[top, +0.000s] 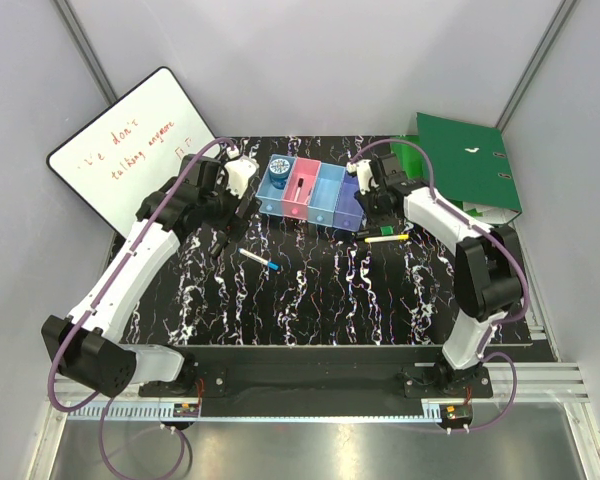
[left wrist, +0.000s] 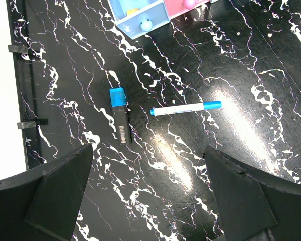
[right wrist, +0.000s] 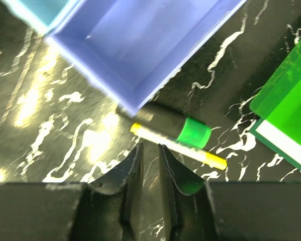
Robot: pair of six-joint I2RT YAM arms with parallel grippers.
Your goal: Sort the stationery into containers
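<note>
A four-compartment organizer holds a blue round item and pens. In the left wrist view, a dark blue-capped marker and a white blue-capped pen lie on the marble table under my open left gripper. In the right wrist view, a green-capped dark marker and a yellow pen lie beside the blue compartment. My right gripper is over the table just short of them, its fingers close together; I see nothing clearly between them.
A whiteboard lies at the back left. Green folders occupy the back right. The front middle of the table is clear.
</note>
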